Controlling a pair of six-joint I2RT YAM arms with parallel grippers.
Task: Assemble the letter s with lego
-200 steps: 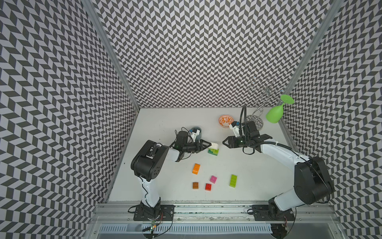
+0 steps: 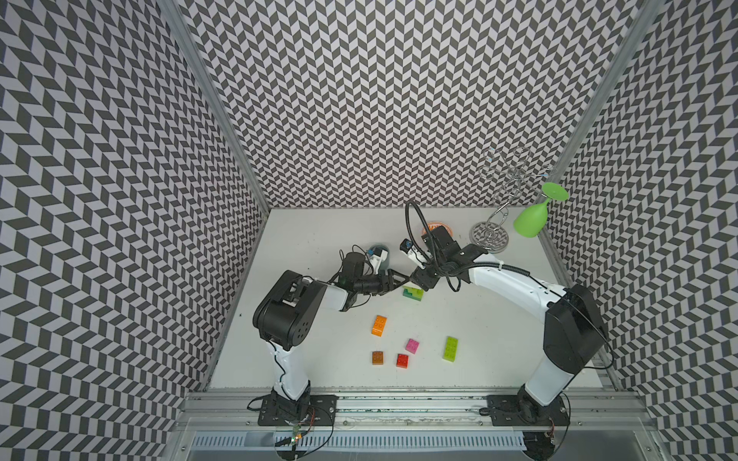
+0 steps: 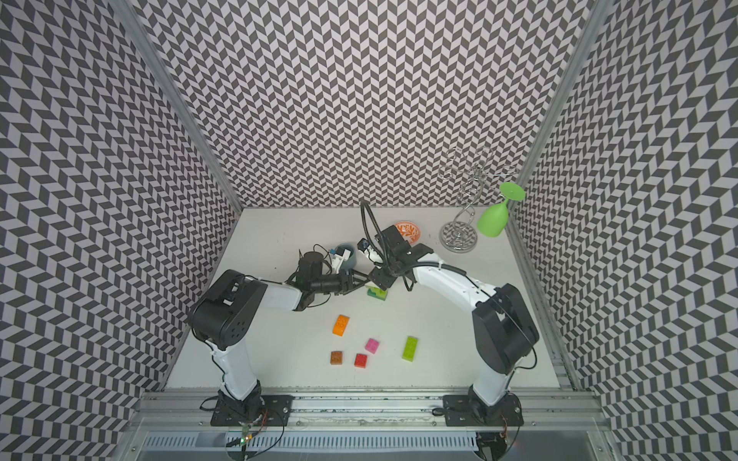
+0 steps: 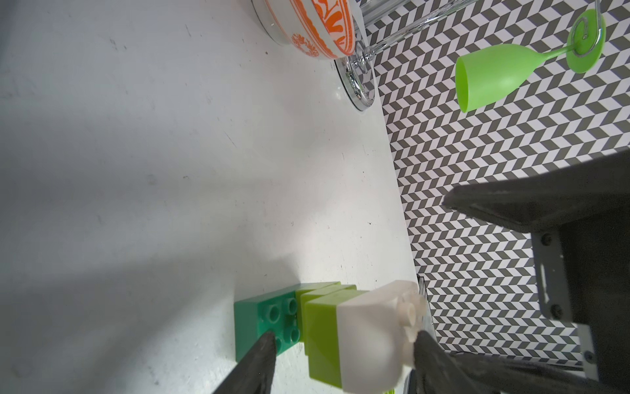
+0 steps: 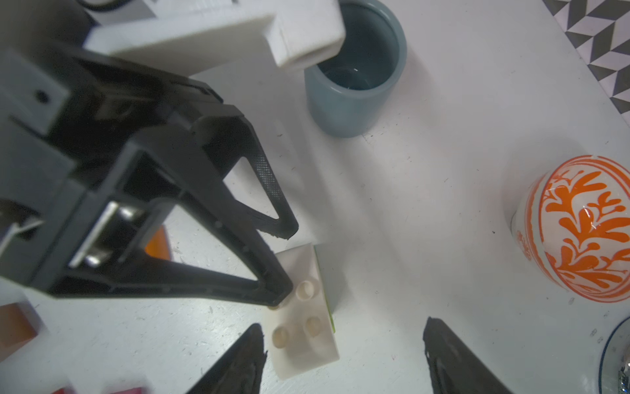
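A stack of bricks stands mid-table: a teal brick (image 4: 265, 316) with light green pieces (image 4: 323, 333) and a white brick (image 4: 368, 341) on top. My left gripper (image 2: 398, 279) is at the stack from the left, its fingers beside the white brick; in the left wrist view they stand apart, and whether they touch it is unclear. My right gripper hovers over the stack, open, with the white brick below between its fingertips. Loose orange (image 2: 379, 325), brown (image 2: 377, 358), red (image 2: 402, 360), pink (image 2: 412, 345) and green (image 2: 450, 349) bricks lie toward the front.
Behind the grippers stand a grey-blue cup (image 5: 354, 98) and an orange-patterned bowl (image 5: 584, 229). A metal rack (image 2: 489, 236) holding a green goblet (image 2: 530, 219) is at the back right. The table's left part is fairly clear.
My right gripper has moved left to above the stack and rotated. The left arm and loose bricks look unchanged.
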